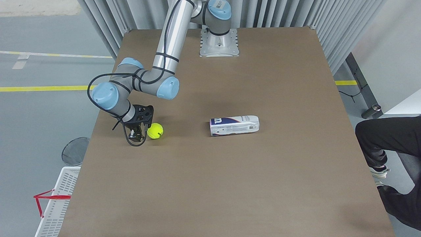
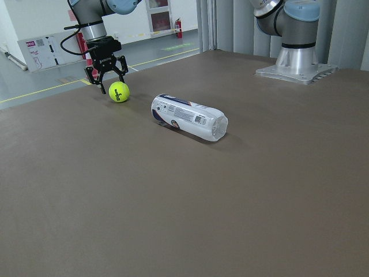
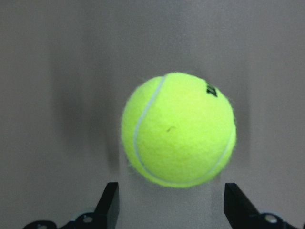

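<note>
A yellow tennis ball (image 1: pixel 155 130) rests on the brown tabletop, right beside my black gripper (image 1: pixel 138 132). In the left camera the gripper (image 2: pixel 112 86) hangs low over the ball (image 2: pixel 119 92), fingers spread. In the wrist view both fingertips show at the bottom edge, apart, with the ball (image 3: pixel 178 129) just beyond them and not held. A white cylindrical tube (image 1: pixel 234 125) lies on its side to the right of the ball.
The rest of the tabletop (image 1: pixel 236 181) is clear. Off the left edge stand a white basket (image 1: pixel 55 215) and a mesh bin (image 1: pixel 74 151). A person's legs (image 1: pixel 390 138) are beside the right edge.
</note>
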